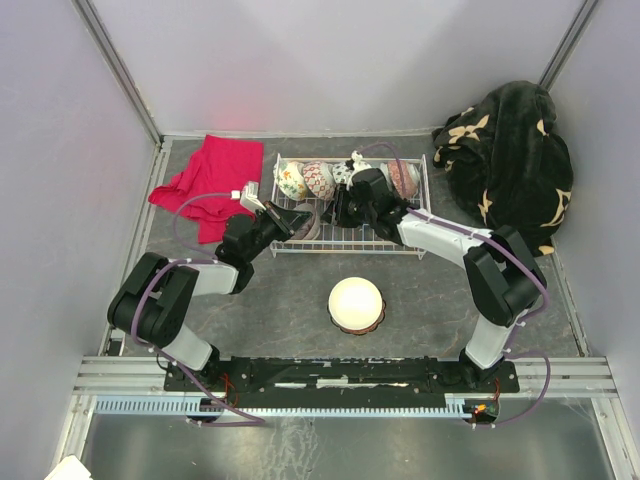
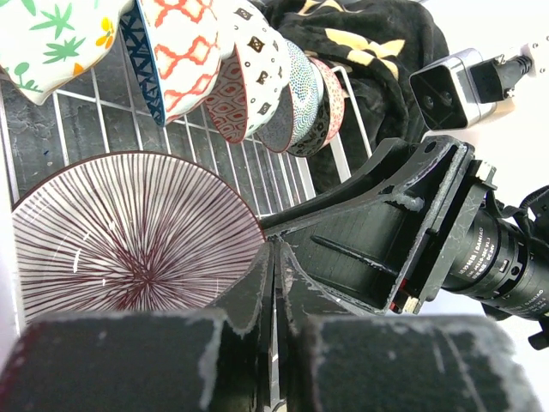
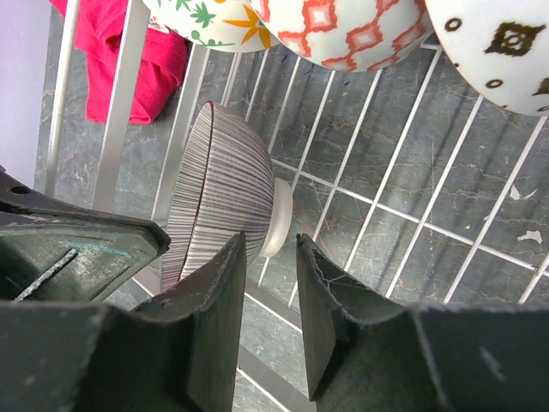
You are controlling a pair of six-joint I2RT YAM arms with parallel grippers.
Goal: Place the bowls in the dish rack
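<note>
A bowl with fine dark-red stripes [image 3: 225, 184] stands tipped on its side in the front left of the white wire dish rack [image 1: 350, 251], its hollow side [image 2: 129, 232] facing left. My left gripper is shut at the bowl's open side, its tips close to the rim; nothing shows between its fingers. On the foot side, my right gripper is part open, with a clear gap between its fingers. Its left fingertip overlaps the bowl's edge in the right wrist view; contact is hard to tell. A cream bowl [image 1: 355, 303] rests on the table before the rack.
Several patterned bowls, including a floral one [image 1: 292, 180] and a red-patterned one [image 1: 318, 180], stand along the rack's back row. A red cloth [image 1: 222, 175] lies left, a dark blanket [image 1: 510, 160] right. Table space beside the cream bowl is clear.
</note>
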